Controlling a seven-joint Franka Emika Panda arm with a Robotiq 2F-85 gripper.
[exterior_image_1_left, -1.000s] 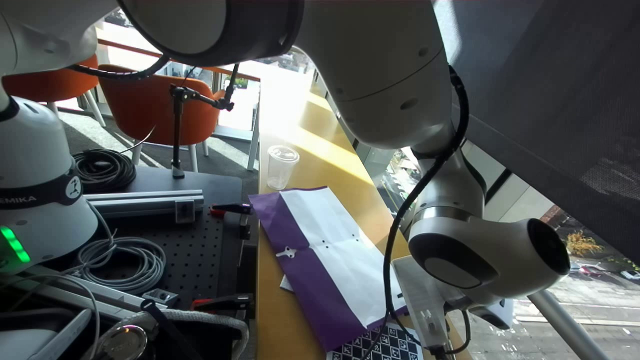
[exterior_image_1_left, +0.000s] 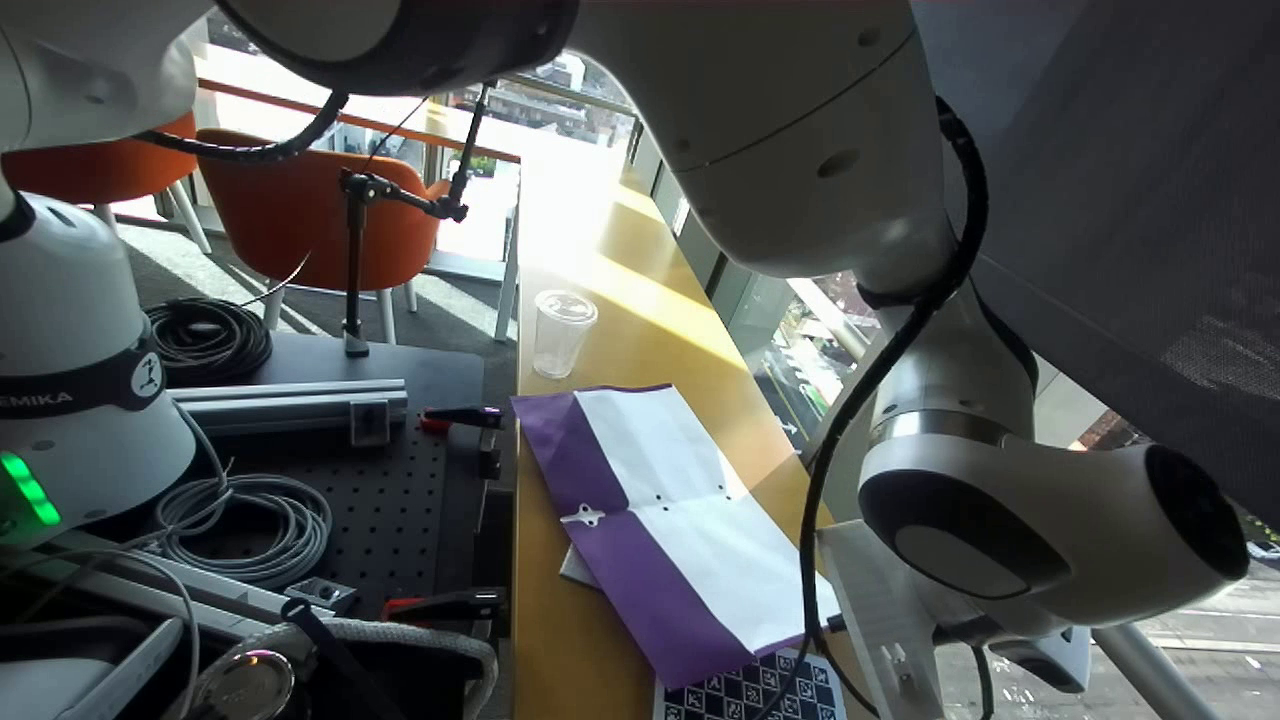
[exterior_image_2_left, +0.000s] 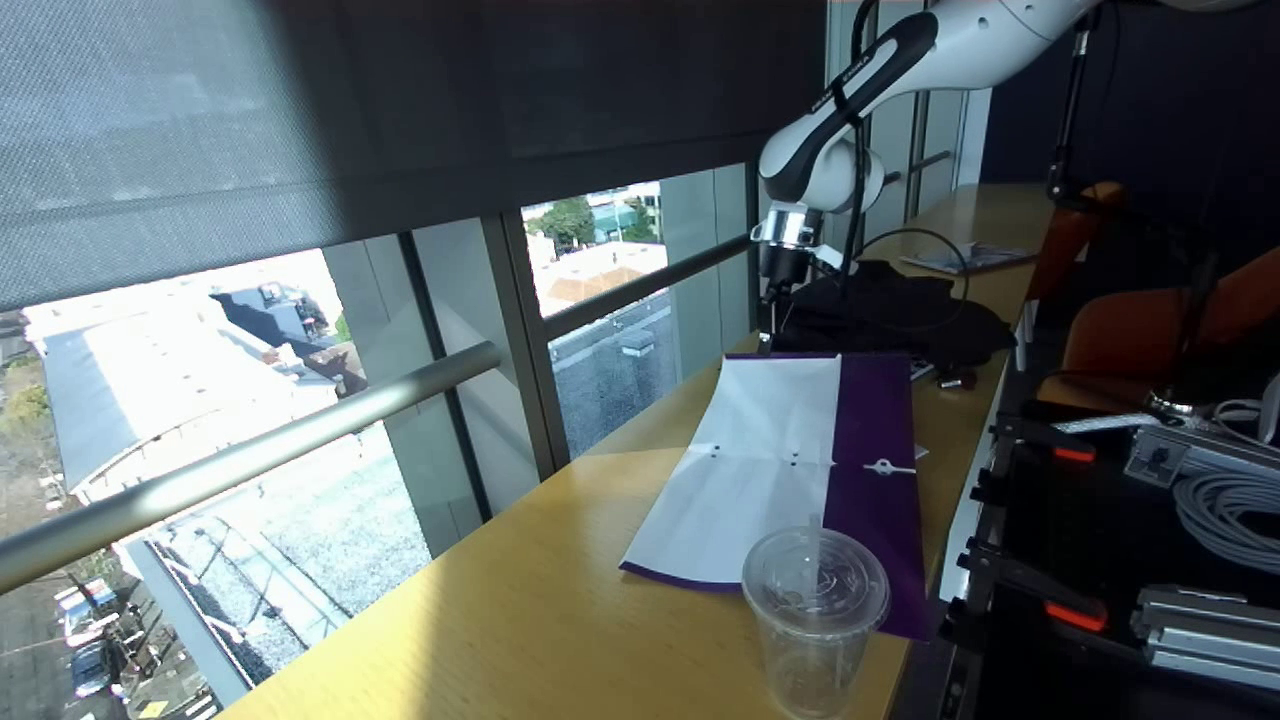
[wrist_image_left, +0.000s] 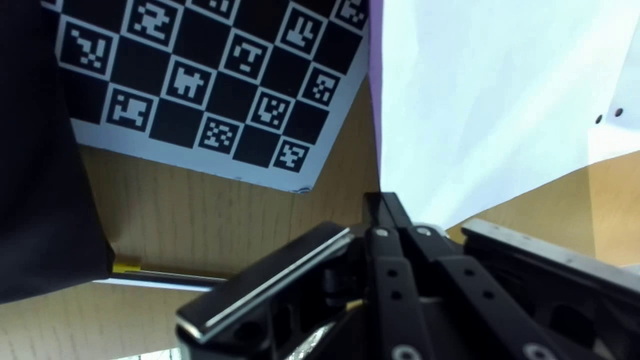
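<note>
A folded sheet, purple and white (exterior_image_1_left: 708, 510), lies along the wooden table with a small white cut-out piece (exterior_image_1_left: 584, 516) at its purple band. Exterior view 2 shows the same sheet (exterior_image_2_left: 750, 468) with its far edge beside my gripper (exterior_image_2_left: 769, 341). In the wrist view, my gripper is shut at the corner of the sheet (wrist_image_left: 480, 120). The sheet's thin purple edge runs straight into the closed fingertips, and the part beneath the fingers is hidden.
A checkered marker board (wrist_image_left: 210, 90) lies beside the sheet, partly under it. Dark cloth (exterior_image_2_left: 894, 306) is bunched beyond the gripper. A clear lidded cup (exterior_image_1_left: 561, 334) stands at the sheet's other end. Bare table (exterior_image_2_left: 528, 600) lies on the window side.
My arm has moved right, toward the window side in exterior view 1. The sheet has shifted the same way and slightly toward the camera. The cup has stayed put.
</note>
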